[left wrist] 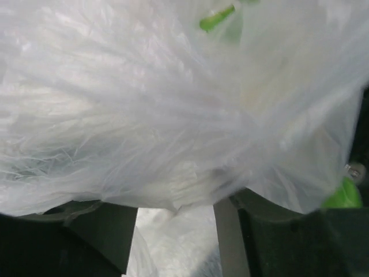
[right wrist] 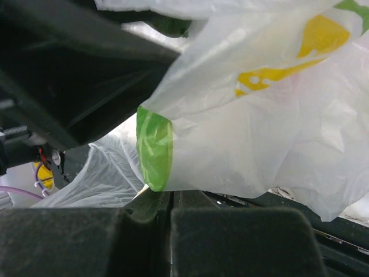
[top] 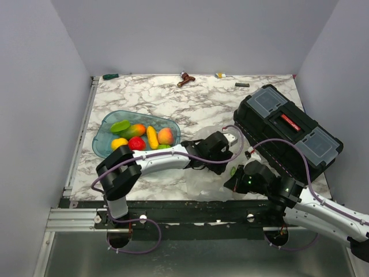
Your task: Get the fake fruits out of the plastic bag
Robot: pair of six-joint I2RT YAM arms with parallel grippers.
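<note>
The thin, translucent plastic bag (top: 199, 187) lies crumpled at the table's front, left of the black toolbox. My left gripper is inside or against its folds, fingers apart, with plastic film across the gap and no fruit visible between them. A dark green fruit (right wrist: 170, 26) shows partly beside the left gripper's dark finger in the right wrist view; from above the left arm hides it. On the bag's right edge, my right gripper is shut on the plastic beside a green printed patch (right wrist: 154, 147).
A blue-tinted bowl (top: 98, 144) at left holds several fake fruits, among them a banana (top: 152, 137) and a peach (top: 165, 136). The black toolbox (top: 288, 130) stands right of the bag. Small tools lie along the back edge; a brown object lies at the back middle.
</note>
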